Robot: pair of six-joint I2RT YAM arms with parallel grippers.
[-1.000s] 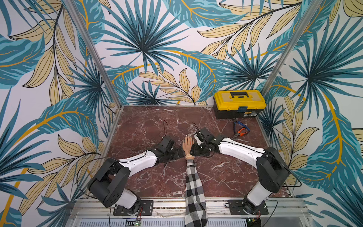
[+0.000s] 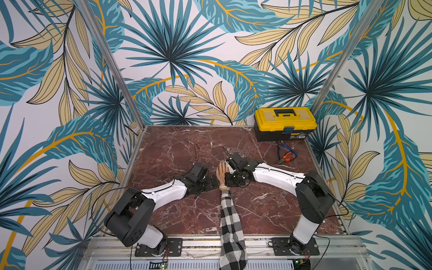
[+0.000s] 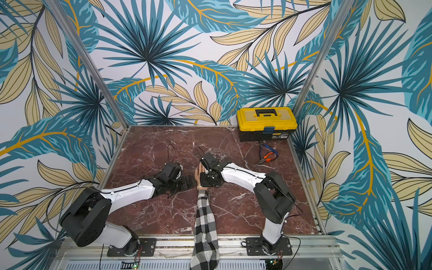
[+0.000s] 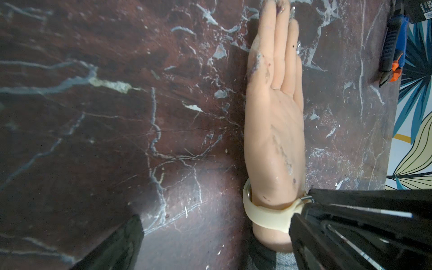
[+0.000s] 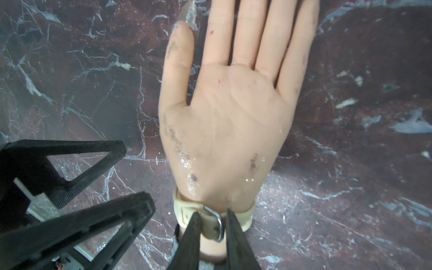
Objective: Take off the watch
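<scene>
The cream watch strap (image 4: 272, 217) circles the wrist of a model hand (image 5: 227, 121) lying palm up in a checked sleeve (image 2: 232, 229). Its metal buckle (image 5: 220, 226) faces up and appears in the narrow gap of my right gripper, whose fingers (image 5: 191, 240) stand slightly apart over the wrist. Contact between fingers and buckle is hard to tell. My left gripper is open, its fingers (image 4: 120, 240) wide apart beside the wrist on the thumb side, with no object held. From above, the right gripper hides the strap.
A yellow and black toolbox (image 2: 285, 122) stands at the back right of the marble table. Pliers with orange and blue handles (image 2: 286, 155) lie in front of it. Both grippers are close together around the wrist; the table's back left is clear.
My right gripper has moved left, from beside the wrist to over it, covering the strap from above. The hand shifted very slightly; the left arm stays put.
</scene>
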